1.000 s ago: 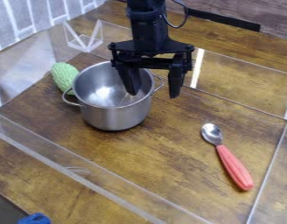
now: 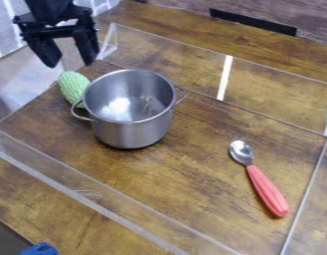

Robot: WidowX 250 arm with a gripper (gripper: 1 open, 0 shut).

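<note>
My gripper [image 2: 61, 48] is a black two-fingered tool at the top left, standing open above a green bumpy corn-like object [image 2: 73, 86]. I see nothing held between its fingers. A steel pot [image 2: 127, 125] with two wire handles sits just right of the green object and looks empty inside. A spoon with a red handle [image 2: 266, 190] lies apart at the right of the wooden table.
The wooden table [image 2: 153, 189] has clear room below the pot and at the upper right. Transparent walls or strips edge the workspace on several sides. A blue object [image 2: 40, 249] shows at the bottom left corner.
My gripper has moved left and up from over the pot to above the green object. The pot, green object and spoon have not visibly moved.
</note>
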